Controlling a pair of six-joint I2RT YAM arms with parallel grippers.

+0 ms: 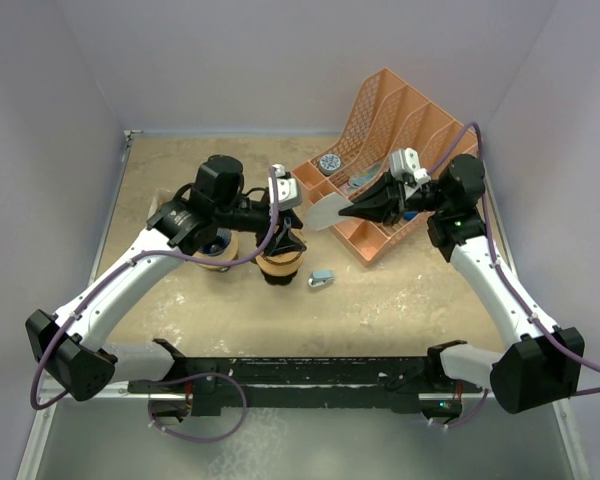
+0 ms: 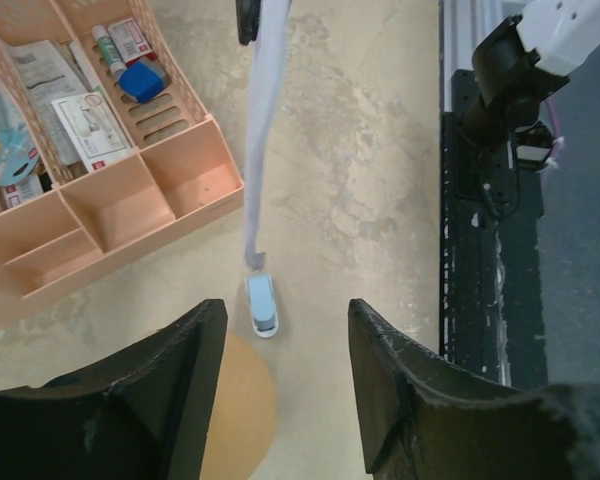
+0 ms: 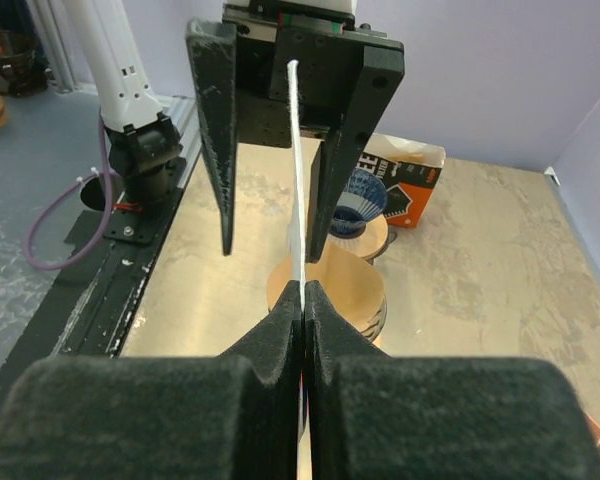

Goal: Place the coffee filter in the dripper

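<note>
A pale paper filter (image 1: 326,212) is pinched in my right gripper (image 1: 350,210), seen edge-on as a thin white strip in the right wrist view, running up from the shut fingers. My left gripper is open with nothing between its fingers, left of the filter and above a wooden stand (image 1: 280,262), whose dark lower part is partly hidden under the arm. Farther left, a second wooden stand (image 3: 352,243) holds a dark-blue ribbed cone (image 3: 356,200), beside a paper coffee box (image 3: 412,190).
An orange compartment organizer (image 1: 370,240) with small items fills the back right. A small light-blue object (image 1: 320,275) lies on the table between the arms. The front and right of the table are clear.
</note>
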